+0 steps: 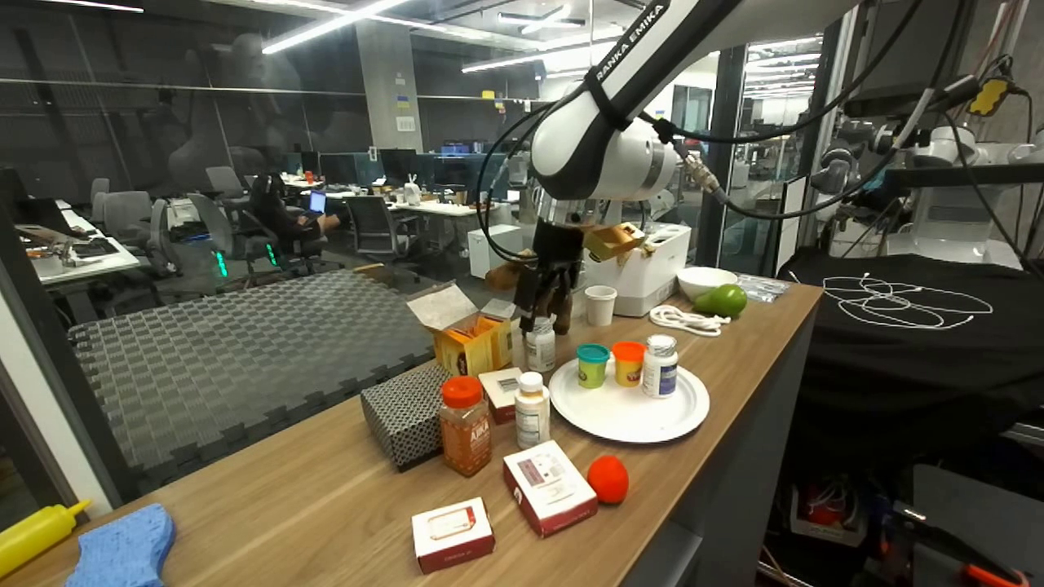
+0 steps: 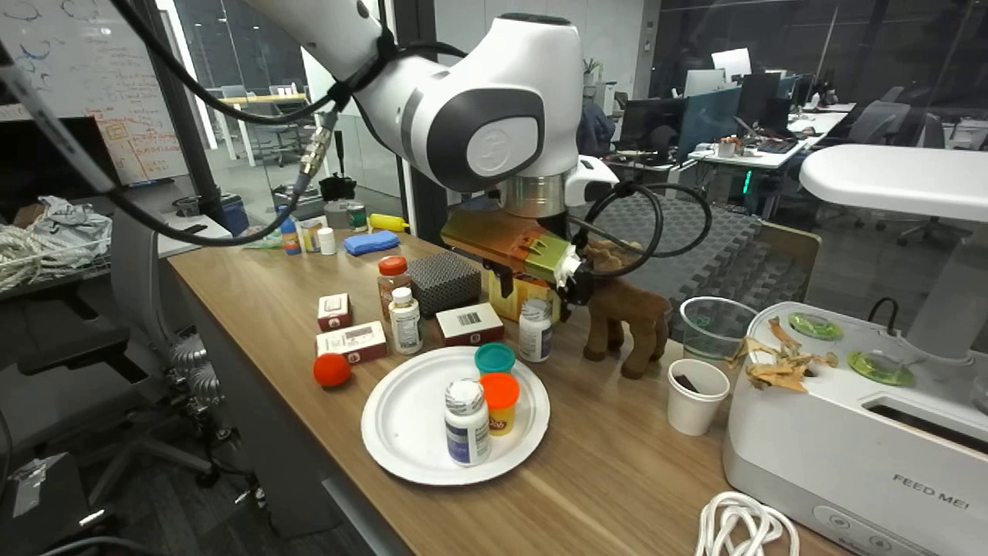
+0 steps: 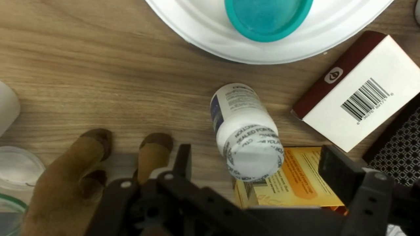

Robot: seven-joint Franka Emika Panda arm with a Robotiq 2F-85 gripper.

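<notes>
A white pill bottle [image 3: 241, 110] with a clear-banded cap stands upright on the wooden table, beside the white plate [image 2: 398, 454]. Directly over it is my gripper, open, one finger [image 3: 183, 161] on each side and apart from the bottle in the wrist view. Exterior view 2 shows the same bottle [image 2: 535, 335] just below the fingertips. On the plate are a teal-lidded tub [image 2: 495, 358], an orange-lidded tub [image 2: 501, 405] and a second white pill bottle [image 2: 467, 431].
Close around the bottle are a brown toy animal [image 2: 630, 310], a yellow open box [image 1: 471, 347] and a red-and-white box [image 3: 360, 94]. A paper cup [image 2: 696, 398] and a white appliance [image 2: 834, 445] stand farther off. Bare table shows at the front left [image 1: 294, 509].
</notes>
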